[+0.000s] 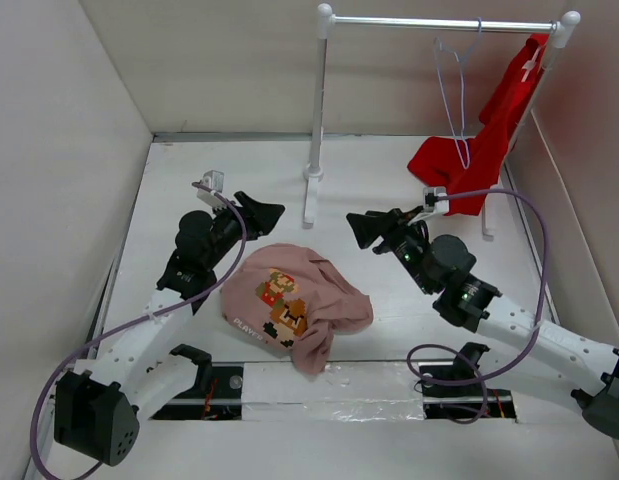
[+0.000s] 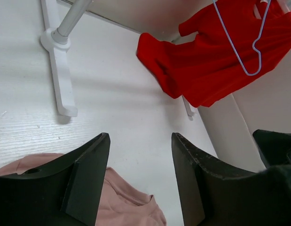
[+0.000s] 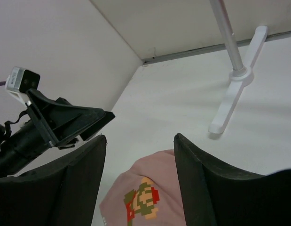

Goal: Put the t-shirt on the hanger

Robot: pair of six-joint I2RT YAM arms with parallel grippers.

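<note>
A pinkish t-shirt with a pixel-figure print point(image 1: 289, 305) lies crumpled on the white floor between the arms. An empty light-blue wire hanger point(image 1: 461, 110) hangs on the rack's rail point(image 1: 409, 22), near its right end. My left gripper point(image 1: 261, 210) is open above the shirt's back left, its fingers empty. My right gripper point(image 1: 367, 226) also stands open, above and to the right of the shirt, holding nothing.
A red garment point(image 1: 484, 140) hangs at the rail's right end, spreading down to the floor. The rack's post and foot point(image 1: 311, 200) stand behind the shirt. Walls close in at both sides; the back-left floor is clear.
</note>
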